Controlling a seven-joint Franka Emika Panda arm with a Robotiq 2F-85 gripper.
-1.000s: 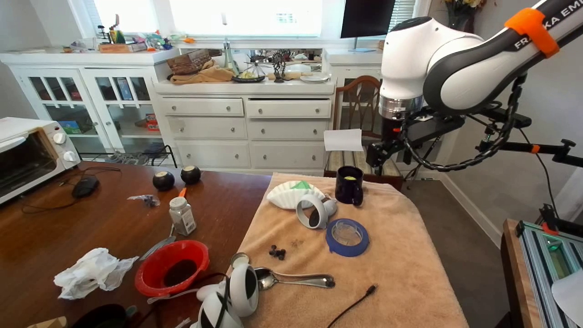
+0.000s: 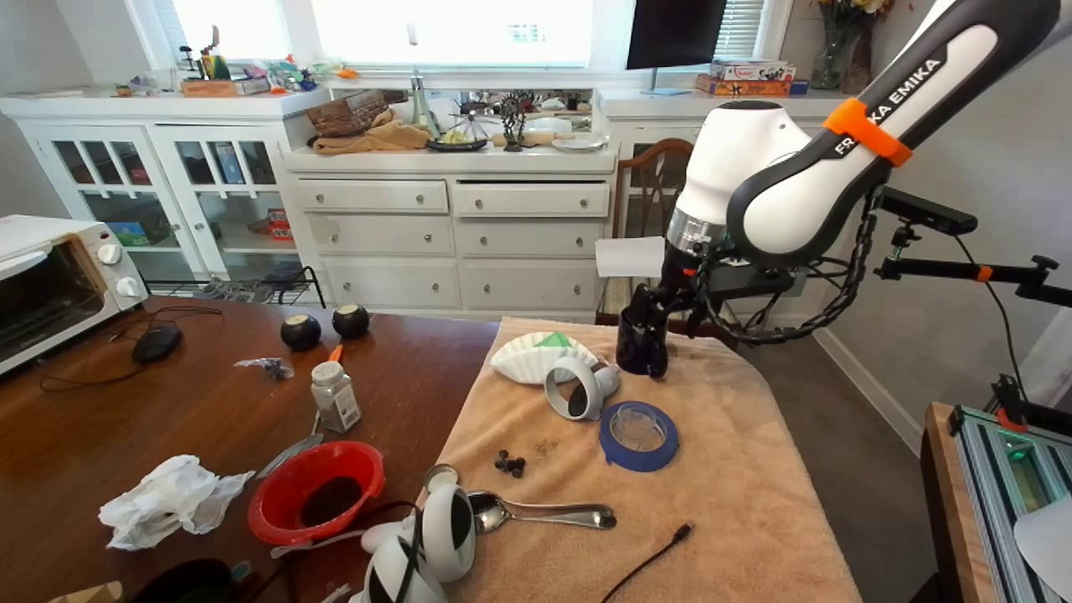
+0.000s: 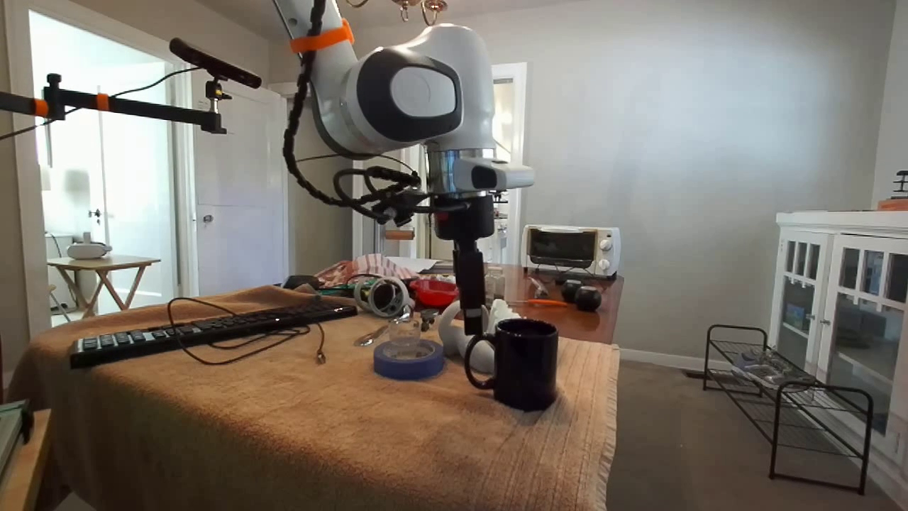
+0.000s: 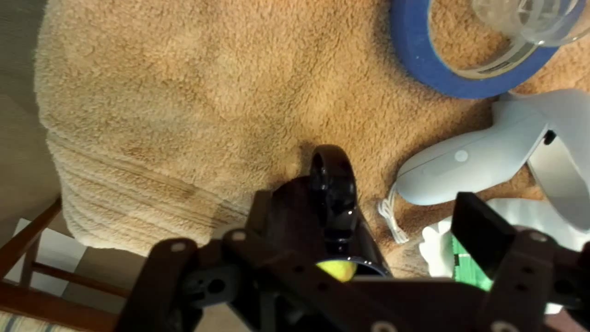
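Observation:
A dark, glossy mug stands upright near the far edge of the tan towel. In the wrist view the mug has its handle toward the top of the picture, and something yellow-green shows inside it. My gripper is open, with one fingertip at the left of the mug and the other well off to the right. In the second exterior view the fingers hang beside the mug, on its handle side. Whether a finger touches the mug cannot be told.
Close to the mug lie a grey-white controller, a white fluted dish and a blue tape roll with a clear cup in it. Spoons and a cable lie nearer. The towel's right side is mostly bare.
My arm has moved left and down, bringing the gripper from right of the mug to over it. The mug and the other objects appear unmoved.

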